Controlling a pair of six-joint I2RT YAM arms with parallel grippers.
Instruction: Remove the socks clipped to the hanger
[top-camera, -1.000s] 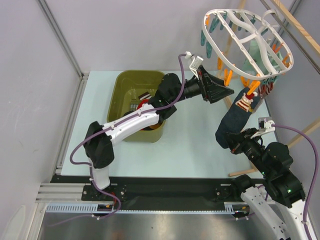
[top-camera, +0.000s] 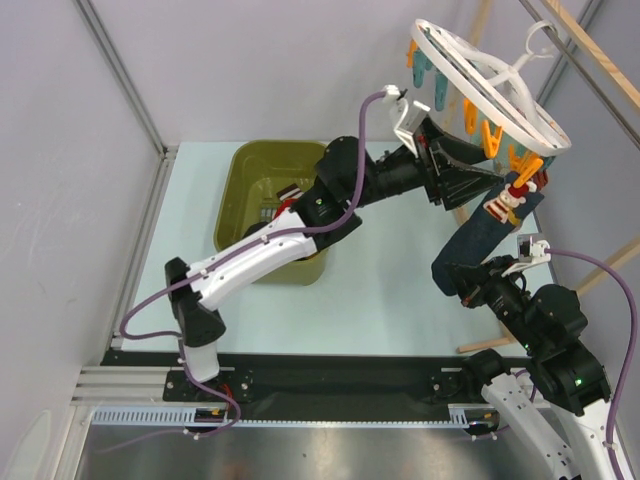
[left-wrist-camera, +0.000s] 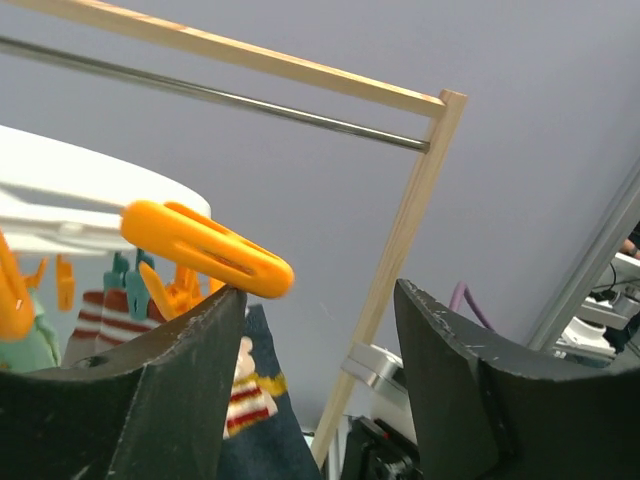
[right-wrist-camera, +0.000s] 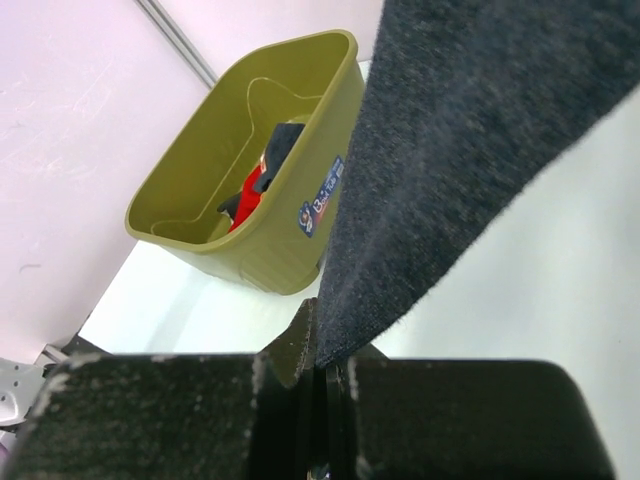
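The white round hanger (top-camera: 490, 85) is tilted at the upper right, with orange and teal clips along its rim. From an orange clip (top-camera: 527, 170) hangs a dark navy sock (top-camera: 475, 240) with a striped figure on it. My right gripper (top-camera: 462, 285) is shut on the sock's lower end; in the right wrist view the dark cloth (right-wrist-camera: 400, 190) runs up from between the fingers. My left gripper (top-camera: 490, 170) is open beside the hanger rim. In the left wrist view an orange clip (left-wrist-camera: 205, 245) lies near its left finger (left-wrist-camera: 190, 380), and the figured sock (left-wrist-camera: 262, 400) shows behind.
An olive bin (top-camera: 235, 190) with some dark and red cloth inside stands on the white table (top-camera: 390, 310). Wooden rack bars (top-camera: 600, 55) rise at the right. Another striped sock (left-wrist-camera: 110, 325) hangs behind the clips. The table's middle is bare.
The left gripper has moved right and slightly up toward the sock's clip. The hanger has tipped from showing its open face to a steeper, narrower view. The right arm has stayed put.
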